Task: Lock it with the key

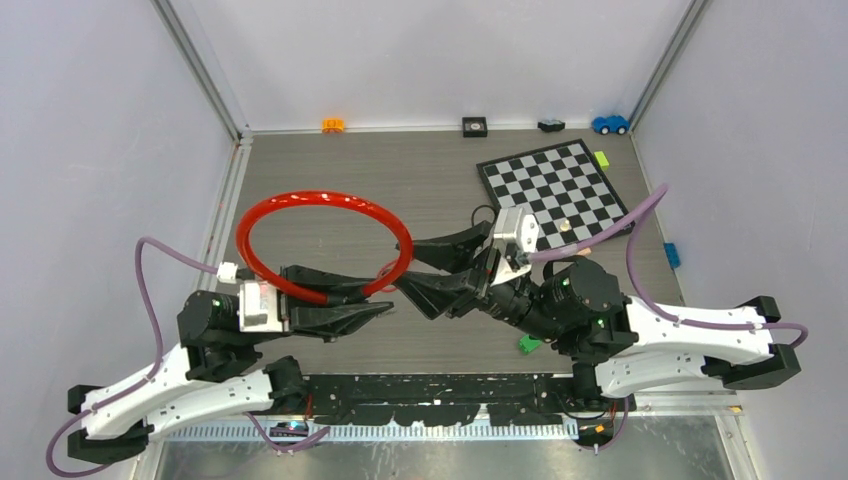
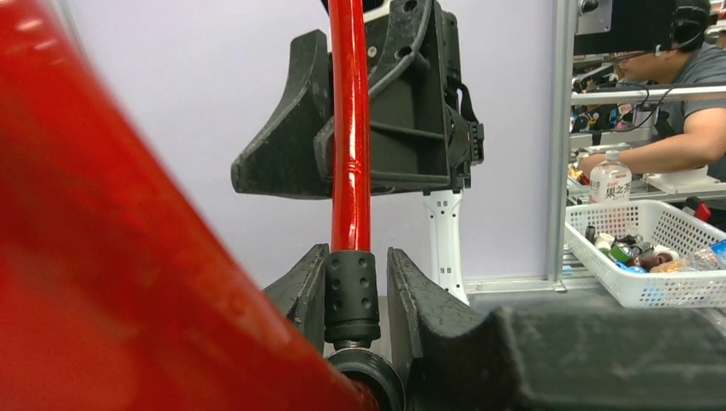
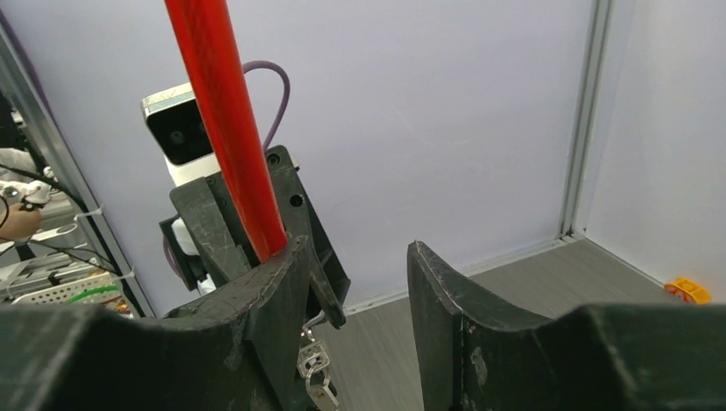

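A large red cable lock (image 1: 321,197) is held in my left gripper (image 1: 370,307), which is shut on it at the black end fitting (image 2: 351,291). My right gripper stands open just beside the left one, raised above the board. In the right wrist view, the red cable crosses near the left finger, and small metal keys (image 3: 315,372) show below, by the left gripper. The red cable does not lie between the right fingers.
A chessboard (image 1: 539,185) lies at the back right, with a black key loop partly hidden beside it. An orange toy (image 1: 333,125), a blue car (image 1: 610,124) and a green block (image 1: 530,343) sit around the floor. A small red loop is mostly hidden beneath the grippers.
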